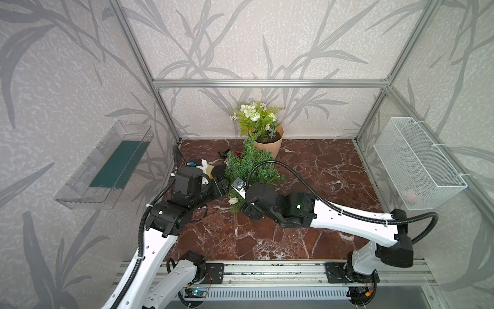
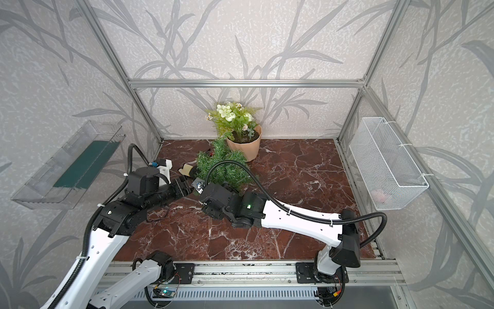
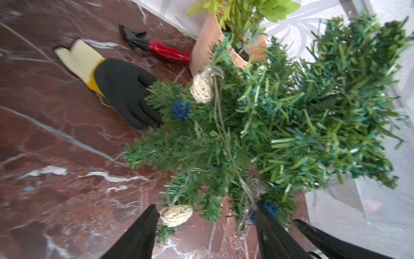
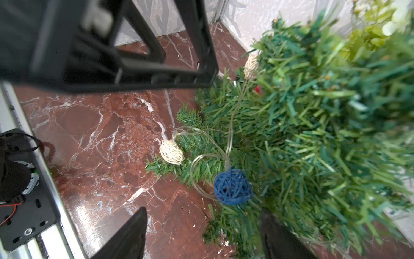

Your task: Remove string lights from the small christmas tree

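The small green tree (image 1: 252, 164) stands mid-table, a clear wire running over it with woven light balls: a white ball (image 4: 171, 152), a blue ball (image 4: 232, 186) and others. My left gripper is open above the tree's left side, a white ball (image 3: 176, 215) showing between and beyond its fingertips. My right gripper is open at the tree's front, the blue ball above the space between its fingers in its wrist view. Nothing is visibly held.
A flower pot (image 2: 244, 149) stands behind the tree. A glove (image 3: 125, 90) and a red-handled tool (image 3: 168, 52) lie at left. A clear tray (image 2: 69, 164) and mesh basket (image 2: 386, 170) hang on the side walls. The table's right is fairly clear.
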